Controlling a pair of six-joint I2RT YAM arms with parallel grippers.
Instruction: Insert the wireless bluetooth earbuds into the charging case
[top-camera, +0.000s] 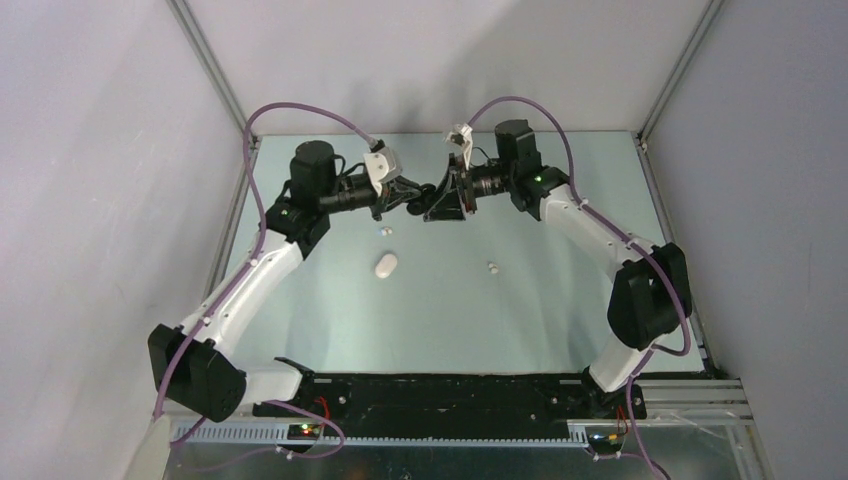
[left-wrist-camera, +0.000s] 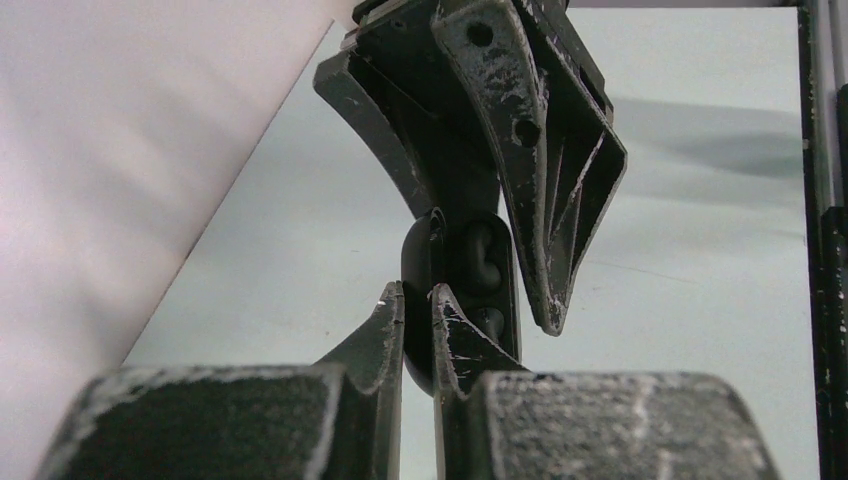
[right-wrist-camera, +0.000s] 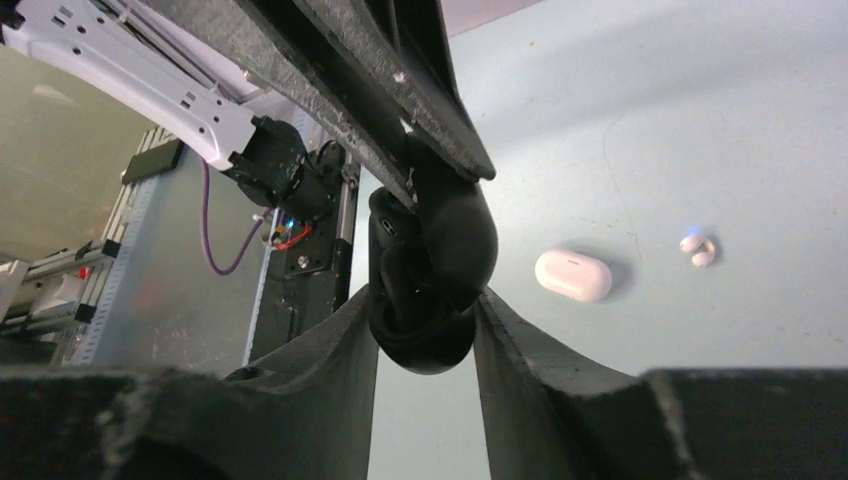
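A small black charging case (left-wrist-camera: 466, 270), its lid ajar and hollows showing inside, is held in the air near the back middle of the table. My left gripper is shut on it, gripping the lid by its free edge. From the other side my right gripper reaches over the case's end, its fingers part open around it; contact is hard to tell. White earbuds (top-camera: 493, 267) lie right of centre on the table, and another white pair (top-camera: 386, 231) is at the left, below the left gripper. A closed white case (top-camera: 386, 265) rests nearby.
Both arms nearly meet above the pale table (top-camera: 450, 320), their grippers close together. The front of the tabletop is bare. A wall (top-camera: 440, 60) stands just behind.
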